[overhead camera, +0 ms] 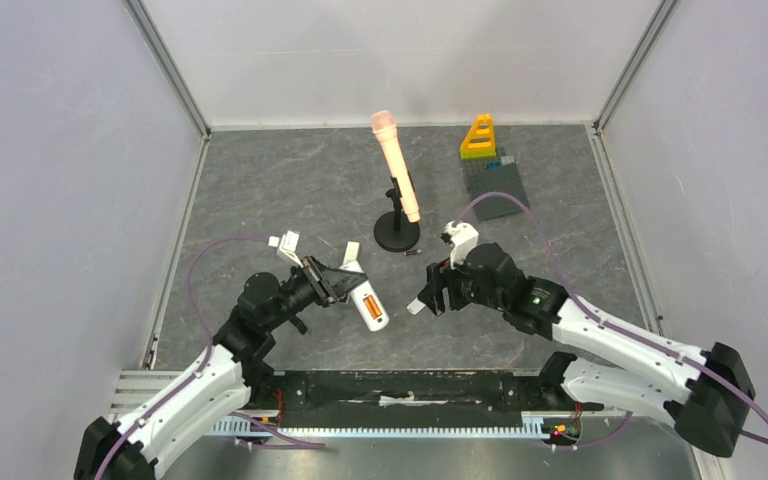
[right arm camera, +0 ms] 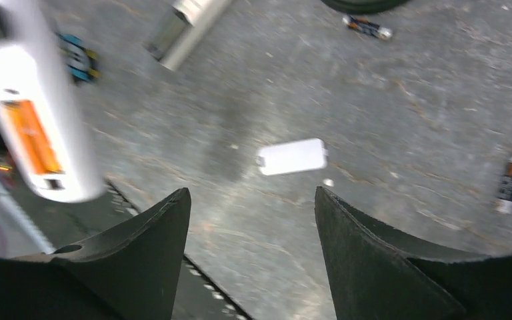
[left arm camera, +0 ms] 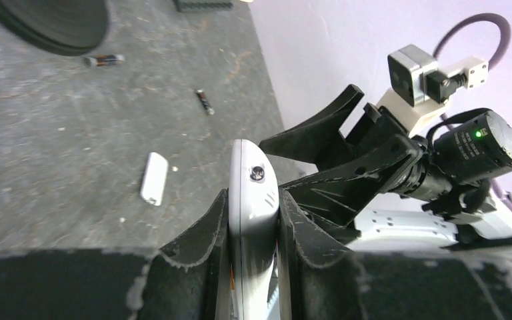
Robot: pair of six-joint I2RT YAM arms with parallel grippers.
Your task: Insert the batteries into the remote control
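My left gripper is shut on the white remote control (overhead camera: 370, 309), whose open compartment shows an orange battery (right arm camera: 32, 137) in the right wrist view. My right gripper stands open, with nothing between its fingers, above the white battery cover (right arm camera: 292, 157) lying on the floor. A loose battery (right arm camera: 367, 28) lies near the black stand, and another (right arm camera: 511, 185) lies further right in the right wrist view.
A pink microphone (overhead camera: 393, 160) rests on a black stand (overhead camera: 396, 234) behind the grippers. A dark block with a yellow piece (overhead camera: 478, 135) sits at the back right. The back left floor is clear.
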